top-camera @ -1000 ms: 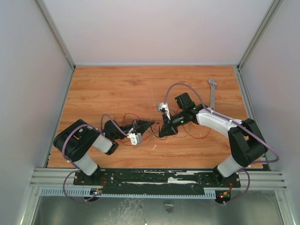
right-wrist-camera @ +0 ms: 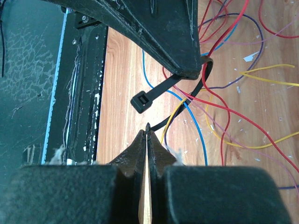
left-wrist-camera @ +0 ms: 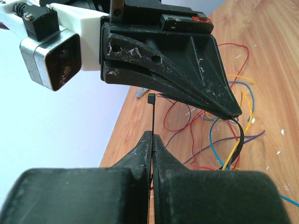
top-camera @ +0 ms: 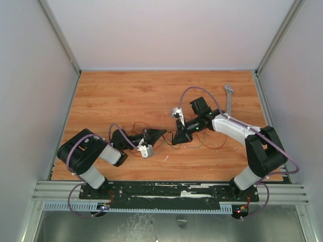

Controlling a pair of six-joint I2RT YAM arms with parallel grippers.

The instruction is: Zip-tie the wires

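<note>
A bundle of coloured wires (right-wrist-camera: 231, 109) lies mid-table, with a black zip tie looped under it. In the right wrist view the tie's square head (right-wrist-camera: 141, 101) hangs below the left gripper (top-camera: 164, 132). The tie's thin tail (right-wrist-camera: 163, 121) runs down to the tips of my right gripper (top-camera: 174, 141), which is shut on it (right-wrist-camera: 147, 135). In the left wrist view the left gripper is shut on a thin upright strip (left-wrist-camera: 153, 114) of the tie, topped by its square head, and the right gripper's fingertips touch the tie's tail beside the wires.
A wrench (top-camera: 228, 98) lies at the back right. The back of the wooden table (top-camera: 131, 91) is clear except for the wrench. A dark rail (top-camera: 151, 189) runs along the front edge.
The right gripper has shifted very slightly. The left arm looks unchanged.
</note>
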